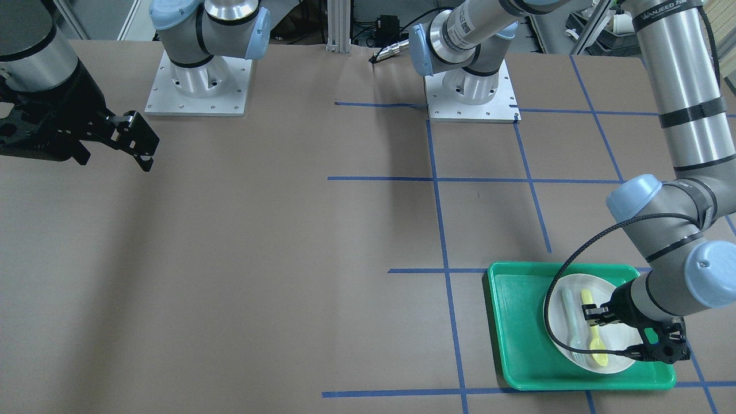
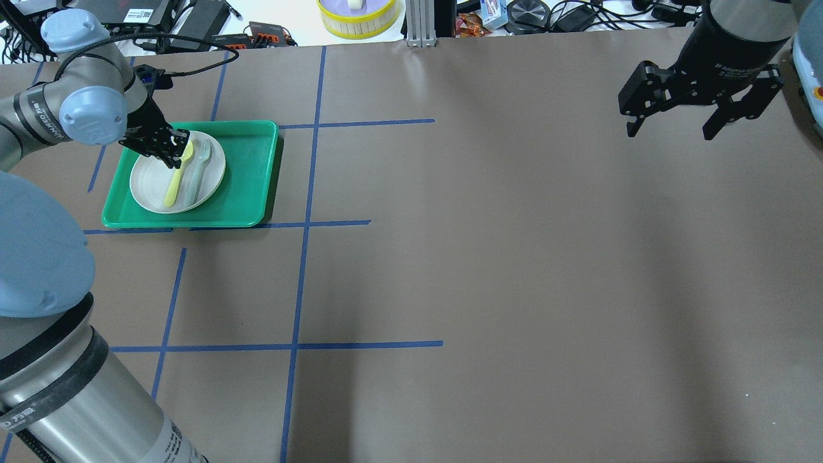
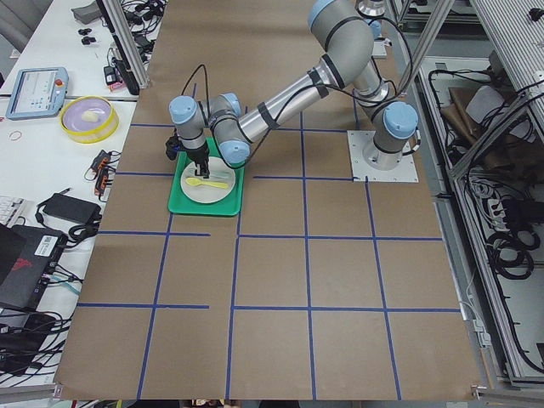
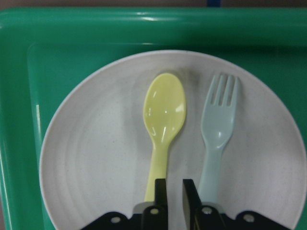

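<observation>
A green tray [image 1: 510, 324] holds a white plate [image 4: 86, 143] with a yellow spoon [image 4: 163, 110] and a pale blue fork [image 4: 218, 124] lying side by side. My gripper hangs over the plate at the handle ends of both utensils. Its two black fingertips stand a narrow gap apart at the bottom of the wrist view, with nothing visible between them; whether that counts as open or shut is unclear. In the front view the gripper partly hides the plate.
A second black gripper [image 1: 124, 138] on another arm hangs at the left of the front view. Other arm bases [image 1: 200, 103] stand at the back. The tabletop between them is clear.
</observation>
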